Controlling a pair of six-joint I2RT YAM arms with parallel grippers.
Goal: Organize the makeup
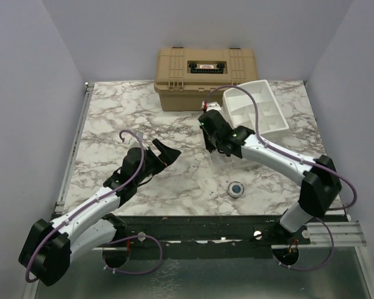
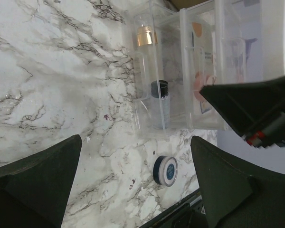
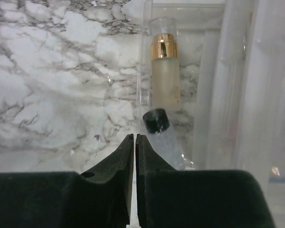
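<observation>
A clear lidded organizer (image 2: 136, 114) holds a gold-capped bottle (image 3: 165, 80) and a black-capped bottle (image 3: 161, 142) in its side compartment. A round jar (image 1: 235, 189) lies on the marble in front. My left gripper (image 1: 165, 152) stands open at left, nothing between its fingers. My right gripper is above the organizer, fingertips together at the black-capped bottle's left in its view; I cannot see anything between them.
A tan toolbox (image 1: 174, 87) stands at the back. A white sectioned tray (image 1: 262, 106) sits right of it. The left of the marble surface is clear.
</observation>
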